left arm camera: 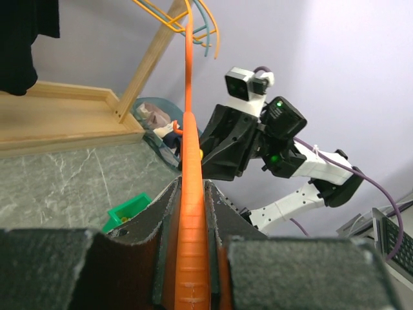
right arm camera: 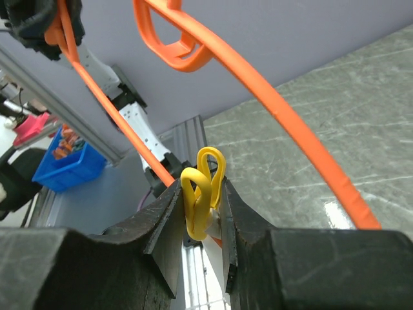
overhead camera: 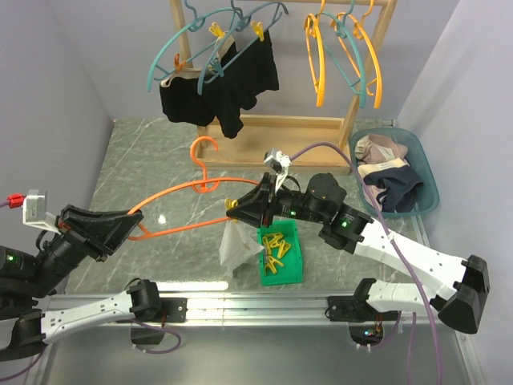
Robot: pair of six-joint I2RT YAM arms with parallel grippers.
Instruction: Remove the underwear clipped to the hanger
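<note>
My left gripper point(overhead camera: 132, 223) is shut on one end of an orange hanger point(overhead camera: 184, 185), whose body fills the middle of the left wrist view. The hanger stretches level to the right, its hook point(overhead camera: 197, 152) toward the rack. A yellow clip point(right arm camera: 203, 190) sits at the hanger's lower bar, with my right gripper shut on it. Below this clip hangs a pale, thin piece of underwear point(overhead camera: 237, 247). In the right wrist view only a little white cloth shows between the fingers; the rest is hidden.
Under the right arm a green tray point(overhead camera: 280, 277) holds several yellow clips. A teal basket point(overhead camera: 426, 178) with clothes stands at the right. Behind is a wooden rack point(overhead camera: 276, 144) with hangers and dark garments point(overhead camera: 248, 76). The floor at left is clear.
</note>
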